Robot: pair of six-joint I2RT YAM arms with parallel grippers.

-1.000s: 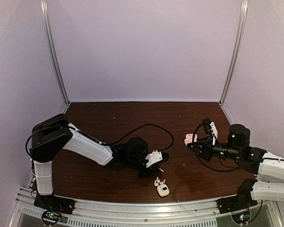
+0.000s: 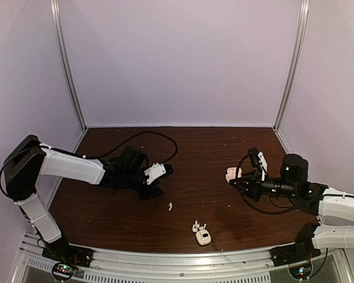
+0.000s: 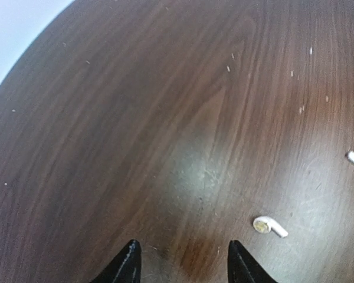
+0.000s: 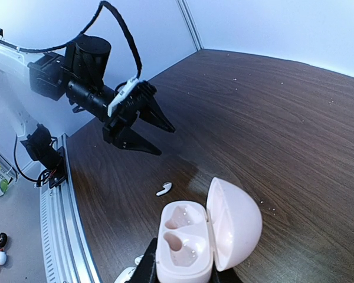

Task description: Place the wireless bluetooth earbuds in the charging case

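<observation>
A lone white earbud (image 2: 170, 206) lies on the table; the left wrist view shows this earbud (image 3: 270, 226) to the right of my open fingers. My left gripper is above the table with nothing between its tips; in the top view this gripper (image 2: 156, 193) is just up and left of the earbud. On the right, my right gripper (image 2: 237, 181) is shut on a pale pink charging case (image 4: 184, 262), held off the table. Its lid (image 4: 239, 224) is swung open, and both slots look empty in the right wrist view.
Near the front edge lies a second white case (image 2: 203, 237) with small white earbuds (image 2: 196, 226) at its upper side. Tiny pale specks dot the brown table. Its back half is free; the left arm's cable loops above it.
My left arm has moved left and back. A white earbud showed at its gripper before, further right; now it lies apart on the table. The right arm, with the case, shifted slightly left.
</observation>
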